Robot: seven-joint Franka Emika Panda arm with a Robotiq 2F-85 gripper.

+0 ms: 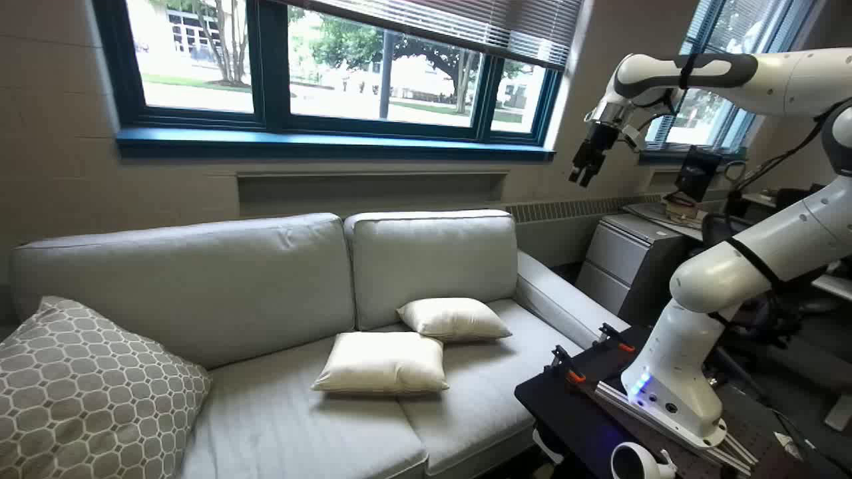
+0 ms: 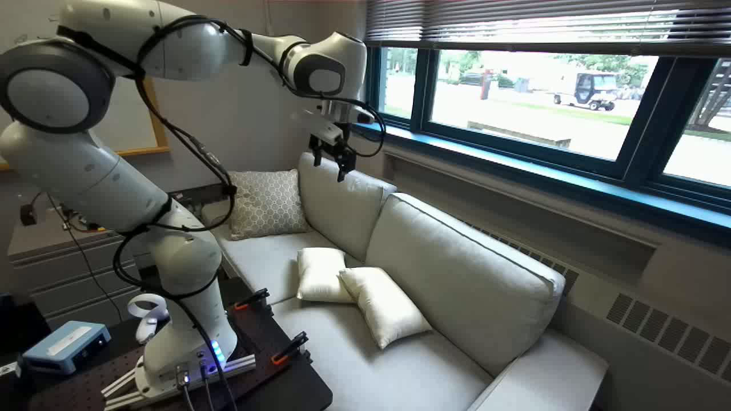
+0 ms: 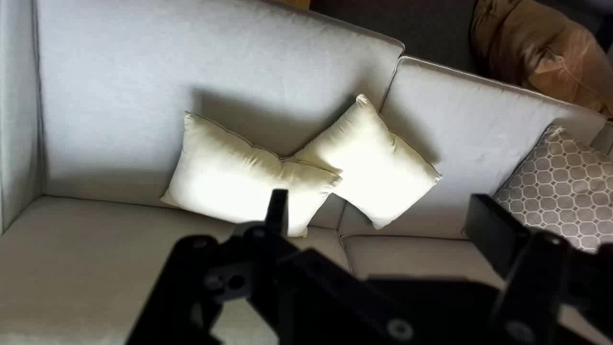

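Observation:
My gripper is raised high above the sofa, fingers pointing down. In the wrist view the black fingertips stand wide apart, with nothing held between them. Two small cream pillows lie below on the sofa. One cream pillow leans near the backrest; in the wrist view a corner of this pillow overlaps the other. The second cream pillow lies across the seam between the seat cushions, further right in the wrist view. A larger grey patterned pillow rests at the sofa's far end.
The light grey sofa has bare seat around the pillows. Beside it, a black table carries the arm's base and clamps. The blue window sill runs behind the sofa. A brown cushion shows on the floor.

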